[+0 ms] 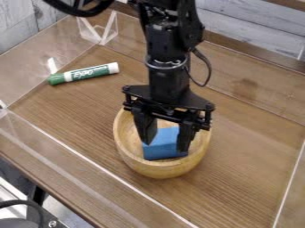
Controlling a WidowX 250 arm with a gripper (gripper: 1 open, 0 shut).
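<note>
My black gripper (166,132) hangs from the top centre down into a light wooden bowl (163,169), its two fingers spread apart above a blue block (162,149) lying in the bowl. The block is partly hidden by the fingers, and I see it lying between or just below the fingertips, not clearly gripped.
A green and white marker tube (84,73) lies at the back left on the wooden table (244,178). Clear plastic walls edge the workspace. The table to the right and in front of the bowl is clear.
</note>
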